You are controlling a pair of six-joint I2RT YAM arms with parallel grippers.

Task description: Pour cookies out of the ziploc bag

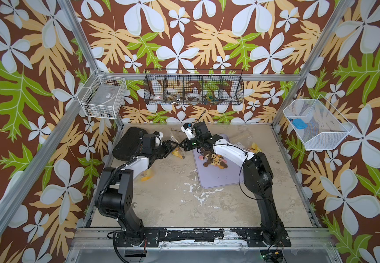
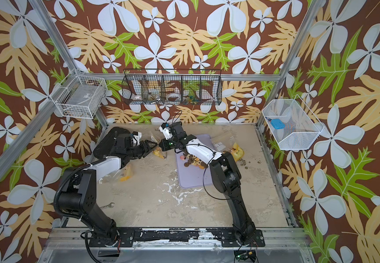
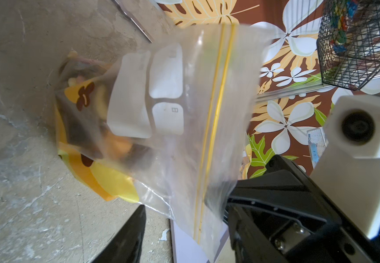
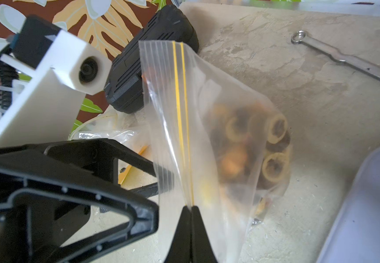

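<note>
A clear ziploc bag [image 4: 247,144] with yellow zip lines hangs upright, cookies showing in its lower part. My right gripper is shut on the bag's film beside the zip lines. My left gripper stands part open, its two fingers apart with the bag's top corner in the gap between them. From the right wrist view, the left fingers [image 4: 144,219] are close to the bag's zip edge. On a lilac tray [image 1: 216,180] lies a heap of loose cookies [image 1: 214,159], partly under my right arm.
A black case [image 1: 128,143] lies behind my left arm. Another yellow-printed bag [image 1: 147,174] is beside that arm, and one more [image 2: 237,151] lies right of the tray. A wrench [image 4: 348,59] rests on the table. The front middle is clear.
</note>
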